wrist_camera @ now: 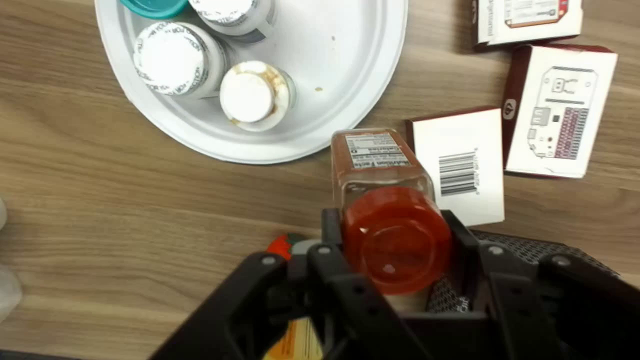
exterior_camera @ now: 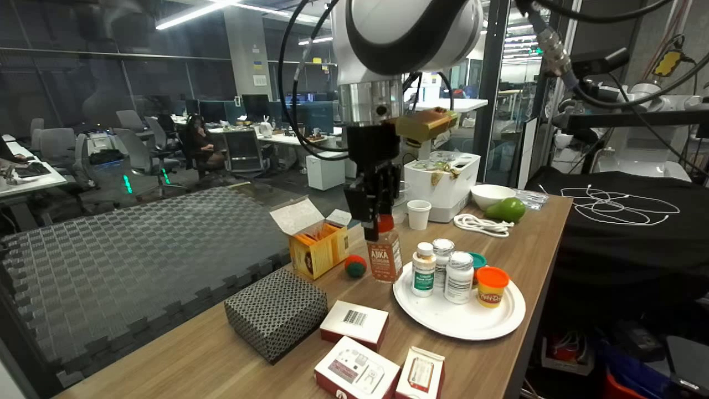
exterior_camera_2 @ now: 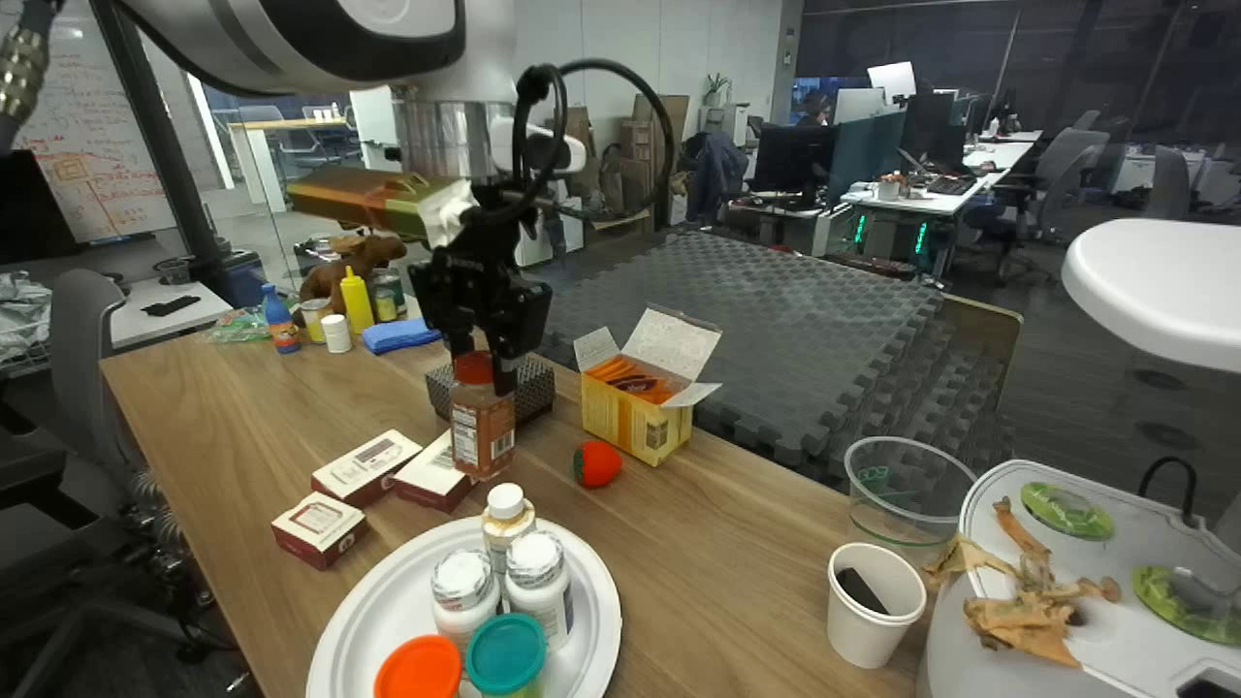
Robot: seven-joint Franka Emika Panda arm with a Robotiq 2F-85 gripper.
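Observation:
A spice jar (exterior_camera: 384, 256) with a red lid and an "AJIKA" label hangs upright from my gripper, whose fingers close on either side of the lid. In exterior view 2 the jar (exterior_camera_2: 483, 432) appears just above the table, beyond the white plate (exterior_camera_2: 590, 628). On that plate stand white bottles, among them one with a green label (exterior_camera: 423, 272), plus a Play-Doh tub with an orange lid (exterior_camera: 492, 286) and a teal-lidded tub (exterior_camera_2: 506, 653). The wrist view shows the jar close to the plate's rim; whether they touch is hard to tell.
Several white-and-red boxes (exterior_camera: 355, 322) lie in front, beside a dark patterned box (exterior_camera: 276, 312). An open yellow box (exterior_camera_2: 637, 407) and a red-and-green ball (exterior_camera_2: 596, 463) sit behind the jar. A paper cup (exterior_camera: 419, 214) stands farther back.

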